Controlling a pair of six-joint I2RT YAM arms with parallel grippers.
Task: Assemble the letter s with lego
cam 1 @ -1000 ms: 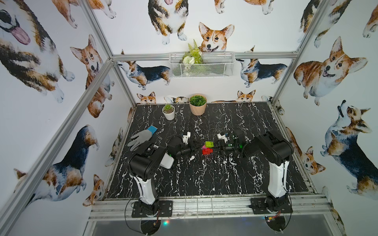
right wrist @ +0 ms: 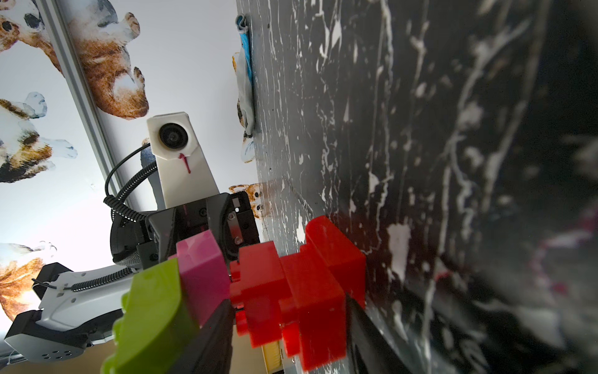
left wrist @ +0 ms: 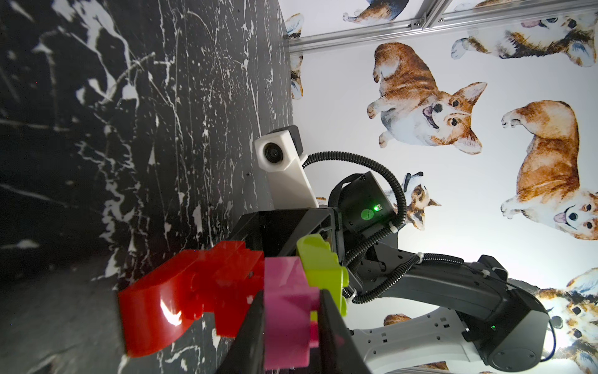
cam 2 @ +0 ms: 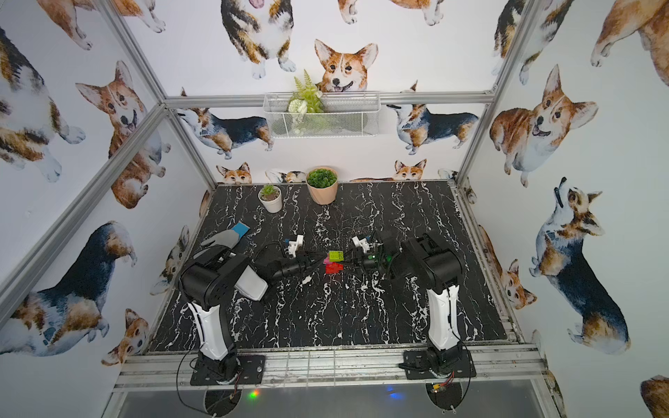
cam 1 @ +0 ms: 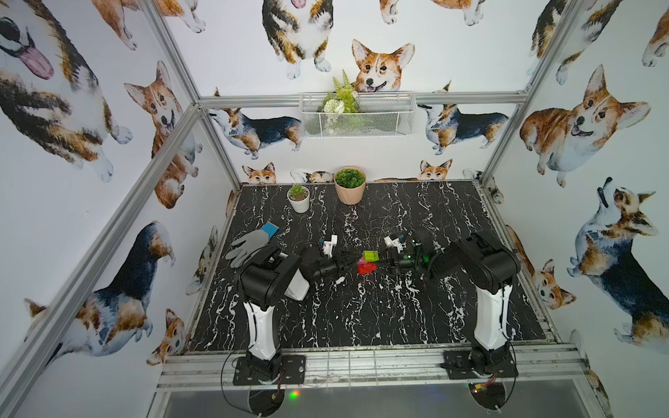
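Note:
A small cluster of bricks is between my grippers at mid-table: red bricks (cam 1: 366, 268), a pink brick (left wrist: 285, 311) and a lime green brick (cam 1: 370, 255). My left gripper is shut on the pink brick, which sits against the red and green pieces. My right gripper has its fingers around the red bricks from the other side; whether they grip cannot be told. The red group shows several joined pieces in the right wrist view, with the green brick at its lower left.
A grey glove with blue cuff (cam 1: 247, 244) lies at the left, near a white object (cam 2: 251, 284) under the left arm. Two potted plants (cam 1: 350, 186) (cam 1: 299, 200) stand at the back. The front and back right of the table are clear.
The left arm's elbow has shifted slightly rightward and upward in the top left view. The bricks and both grippers stay almost in place.

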